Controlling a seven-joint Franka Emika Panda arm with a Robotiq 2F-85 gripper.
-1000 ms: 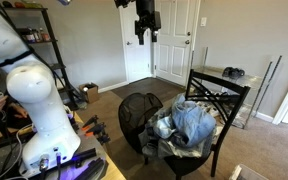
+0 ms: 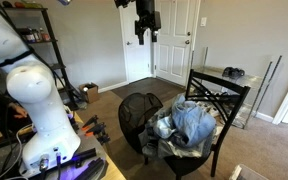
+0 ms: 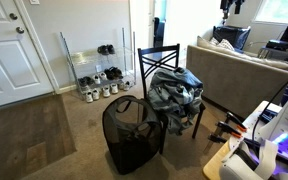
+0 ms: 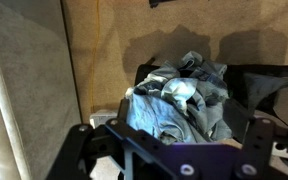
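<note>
A heap of clothes [image 2: 192, 124], light blue denim with greyer cloth, lies on the seat of a black chair [image 2: 220, 98]. To the chair's left in exterior view 1 stands a black mesh basket [image 2: 139, 112]; its inside is hard to make out. High above the basket and chair hangs my gripper [image 2: 147, 42], pointing down, well apart from both. In the wrist view the clothes [image 4: 184, 103] fill the middle beneath the gripper, whose dark fingers stand apart along the bottom edge. The gripper is open, and nothing shows between its fingers.
A shoe rack [image 3: 102, 75] with several shoes stands against the wall behind the chair. A beige couch [image 3: 219, 75] is beyond it on the other side. Carpet [image 3: 64, 150] lies clear in front of the basket.
</note>
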